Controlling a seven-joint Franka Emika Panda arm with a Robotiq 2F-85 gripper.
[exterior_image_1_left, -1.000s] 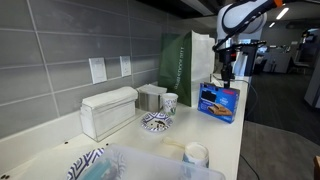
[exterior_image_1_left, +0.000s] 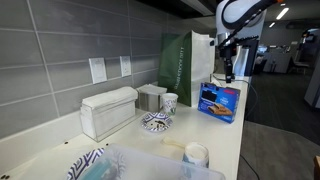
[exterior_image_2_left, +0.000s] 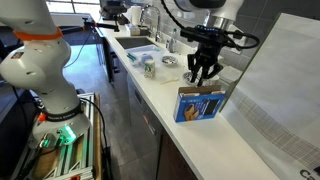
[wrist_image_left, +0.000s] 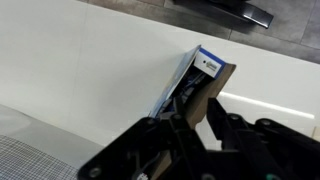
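A blue box (exterior_image_1_left: 218, 103) with a food picture on its front stands on the white counter near its far end. Its top is open, and a brown cardboard flap (wrist_image_left: 222, 80) sticks up in the wrist view. My gripper (exterior_image_2_left: 201, 77) points down at the box's opening. Seen from above, the two dark fingers have a gap between them, and nothing clearly shows held there. The dark inside of the box (exterior_image_2_left: 201, 104) is mostly hidden behind the fingers, so how far the tips reach in cannot be told.
A dark green bag (exterior_image_1_left: 176, 68) stands behind the box against the wall. Nearer exterior view 1 are a patterned bowl (exterior_image_1_left: 156, 122), a cup (exterior_image_1_left: 170, 103) and a clear plastic tub (exterior_image_1_left: 150, 165). White counter (exterior_image_2_left: 190, 150) in front of the box is clear.
The arm above the box has shifted slightly up in exterior view 1. The gripper remains over the box, which has not visibly moved.
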